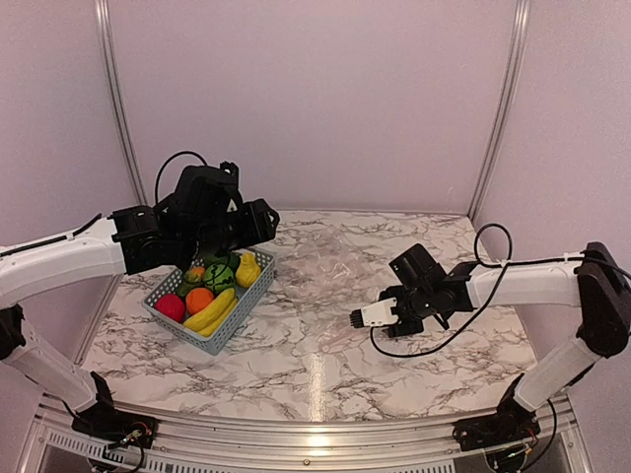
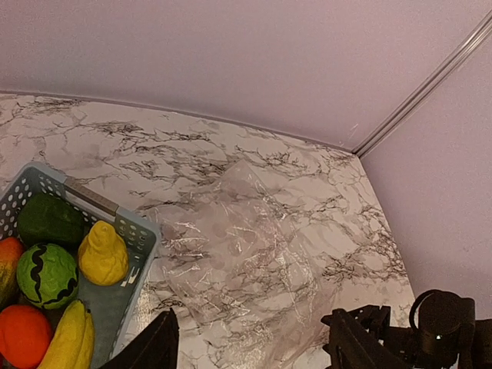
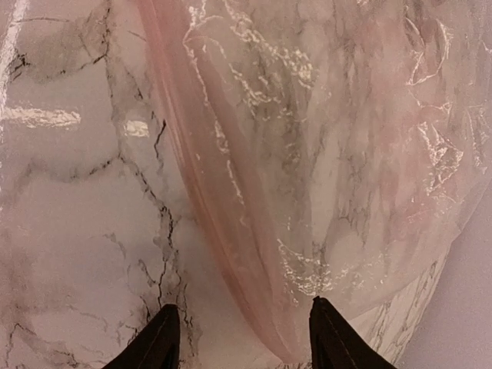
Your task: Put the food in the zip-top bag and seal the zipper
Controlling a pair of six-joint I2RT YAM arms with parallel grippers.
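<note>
A clear zip top bag (image 1: 327, 260) lies flat and crumpled on the middle of the table; the left wrist view shows the bag (image 2: 231, 238) spread out. In the right wrist view a pinkish folded edge (image 3: 207, 196) of it slants down between the fingers of my open right gripper, low over the table. Whether the fingers touch the film I cannot tell. The food sits in a grey basket (image 1: 258, 293) at left: bananas (image 1: 211, 311), an orange (image 1: 199, 300), a yellow pear (image 1: 247, 270), a watermelon (image 1: 219, 278). Above the table near the basket, my left gripper hangs open and empty.
A red fruit (image 1: 171, 306) and green produce share the basket. Bare marble table (image 1: 237, 379) lies in front of the bag and at the far right. Walls close in the back and both sides.
</note>
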